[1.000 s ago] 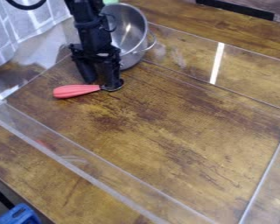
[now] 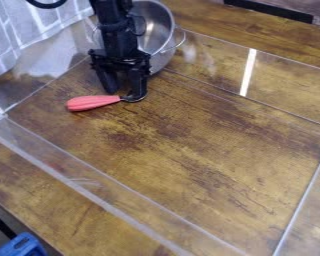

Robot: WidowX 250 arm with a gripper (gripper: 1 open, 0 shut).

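My black gripper [image 2: 120, 82] is low at the upper left of the tray, over the dark end of a red-handled utensil [image 2: 93, 102], whose handle points left. Whether the fingers are open or closed on it is hidden by the dark shapes. A steel pot [image 2: 160, 36] stands just behind the gripper, partly covered by the arm.
The wooden surface [image 2: 190, 150] inside clear plastic walls is bare at centre and right. A white curtain [image 2: 29, 40] hangs at the upper left. A blue object [image 2: 21, 246] sits at the lower left corner.
The gripper has shifted slightly to the right, and the red handle has moved a little to the right too.
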